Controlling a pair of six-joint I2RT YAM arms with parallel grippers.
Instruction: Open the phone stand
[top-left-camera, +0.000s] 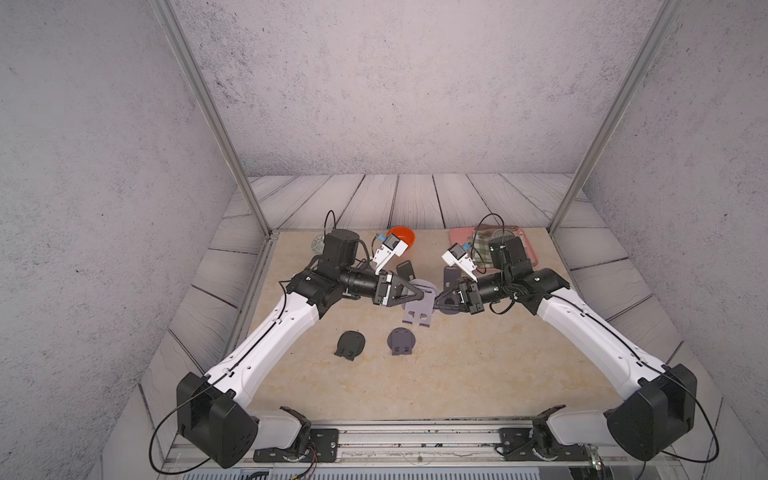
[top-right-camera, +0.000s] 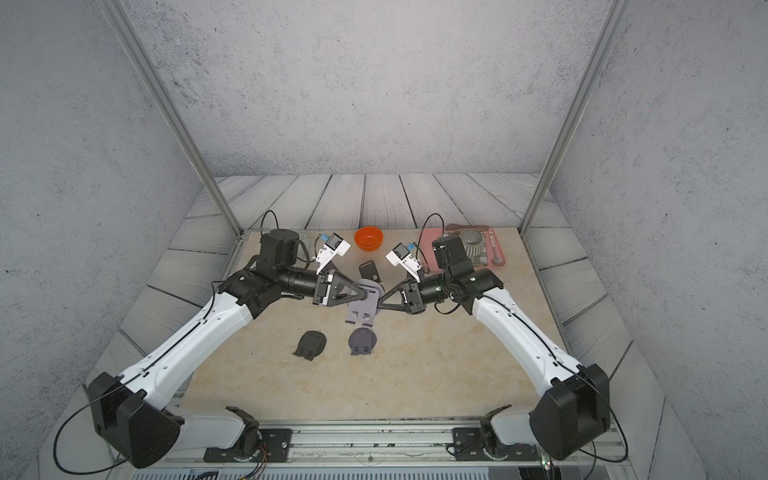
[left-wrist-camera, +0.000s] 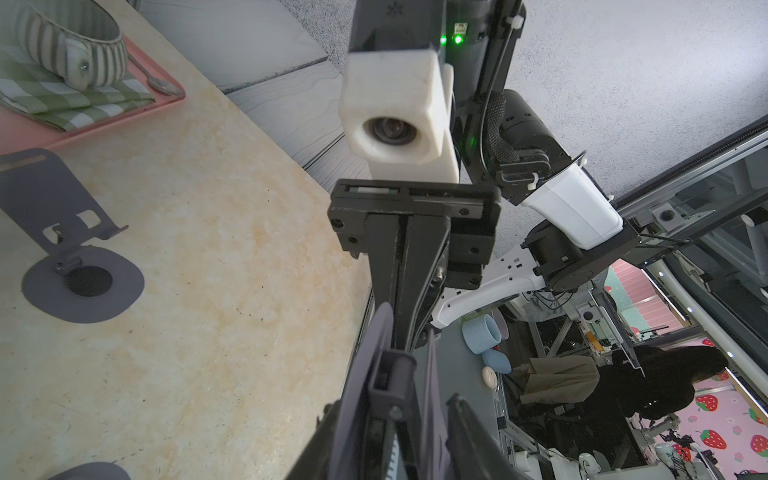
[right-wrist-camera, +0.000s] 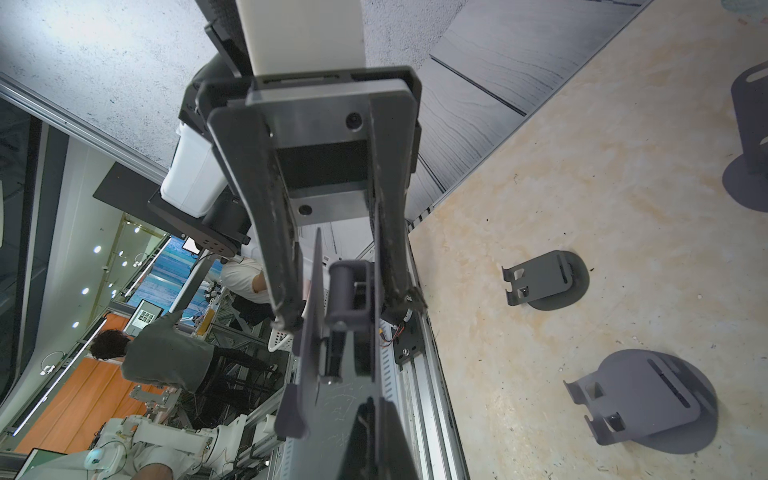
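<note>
A grey-purple phone stand (top-left-camera: 417, 313) hangs in the air between my two arms. In the left wrist view its two thin plates show edge-on, slightly apart, with the hinge (left-wrist-camera: 394, 384) between them. My right gripper is shut on one of the stand's thin plates and holds it up. My left gripper is open, its fingers (right-wrist-camera: 276, 248) apart on either side of the stand's upper part. Whether these fingers touch the plates cannot be told. In the left wrist view, my left gripper is blurred at the bottom edge.
Two folded stands, one dark (top-left-camera: 349, 345) and one purple (top-left-camera: 401, 341), lie on the table in front. An unfolded stand (left-wrist-camera: 56, 200) stands farther back. Behind are an orange bowl (top-right-camera: 369, 237) and a pink tray (top-right-camera: 500, 260). The front right of the table is clear.
</note>
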